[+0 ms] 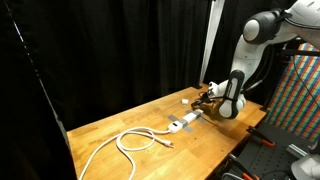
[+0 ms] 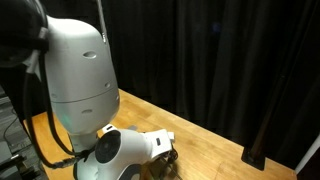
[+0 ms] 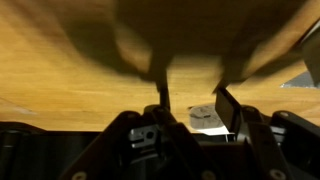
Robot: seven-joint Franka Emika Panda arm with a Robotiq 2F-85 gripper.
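My gripper [image 1: 205, 98] is low over the right part of the wooden table in exterior view 1. In the wrist view its two dark fingers [image 3: 229, 106] stand a moderate distance apart, with wood showing between their tips. A small white and grey piece [image 3: 206, 117] appears between the fingers, nearer the right one; whether they grip it is unclear. A small white block [image 1: 185, 101] lies on the table just left of the gripper. The arm covers much of exterior view 2, where the fingertips are hard to make out.
A white power strip [image 1: 184, 122] with its looped white cable [image 1: 122, 141] lies left of the arm. Grey patches mark the table near it. Exterior view 2 shows a dark block [image 2: 253, 156] on the wood. The table's far left [image 1: 95, 135] is mostly free.
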